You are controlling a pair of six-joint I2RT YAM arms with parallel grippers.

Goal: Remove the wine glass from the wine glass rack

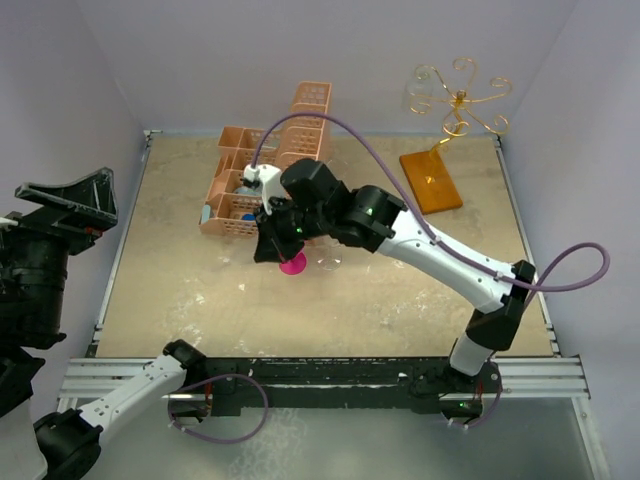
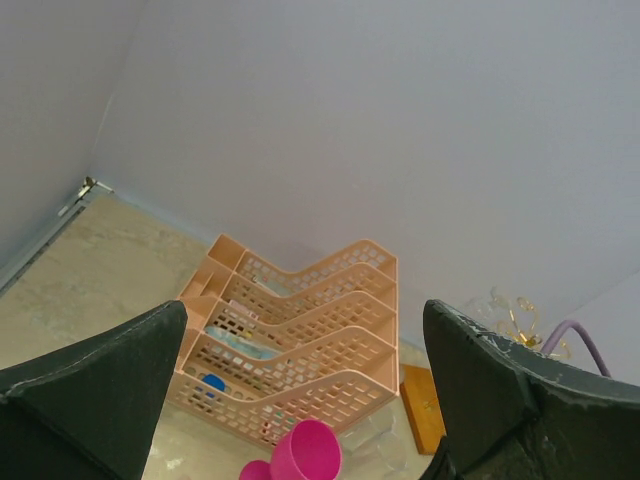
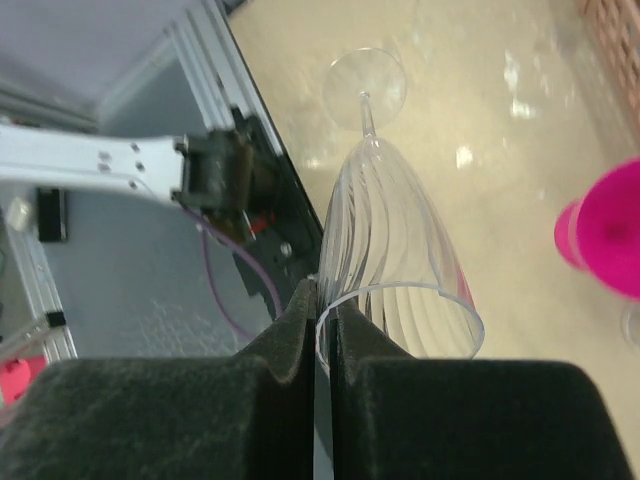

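Note:
A clear wine glass [image 3: 395,240] hangs at my right gripper, which is shut on its rim; its stem and foot point away from the fingers. In the top view that gripper [image 1: 275,245] is over the middle, hiding most of the glass. The gold rack [image 1: 460,98] on its wooden base [image 1: 430,185] stands at the back right. My left gripper is open and empty, held at the far left of the top view.
A peach organiser [image 1: 227,185] stands at the back middle. A pink goblet [image 2: 308,450] and clear glasses [image 2: 372,450] stand in front of it. The front and sides of the table have bare areas.

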